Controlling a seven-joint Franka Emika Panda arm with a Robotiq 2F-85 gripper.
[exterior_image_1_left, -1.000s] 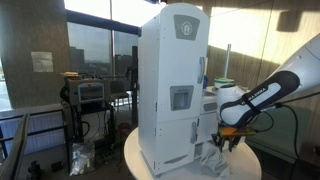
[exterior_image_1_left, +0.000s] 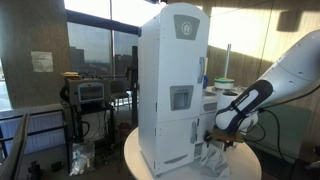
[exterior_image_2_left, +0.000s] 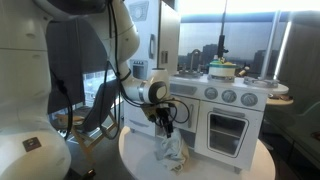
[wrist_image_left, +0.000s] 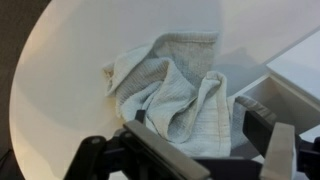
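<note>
A crumpled pale grey-white cloth (wrist_image_left: 172, 85) lies on the round white table in the wrist view. Its right side reaches an open-topped white compartment (wrist_image_left: 285, 102). My gripper is open above the cloth, fingers spread to either side; whether they touch it cannot be told. Exterior view 2 has the cloth (exterior_image_2_left: 173, 153) at the foot of the white toy kitchen, just under the gripper (exterior_image_2_left: 168, 127). From the other side, the cloth (exterior_image_1_left: 214, 160) shows beside the tall toy fridge (exterior_image_1_left: 172, 90), below my gripper (exterior_image_1_left: 219, 141).
The white toy stove (exterior_image_2_left: 225, 125) stands close beside the gripper, with a pot (exterior_image_2_left: 222, 70) on top. Bare tabletop (wrist_image_left: 70, 75) lies left of the cloth. The table's curved edge is near.
My arm has shifted slightly left and tilted in exterior view 1, with the gripper lower over the cloth. The cloth stays in about the same place.
</note>
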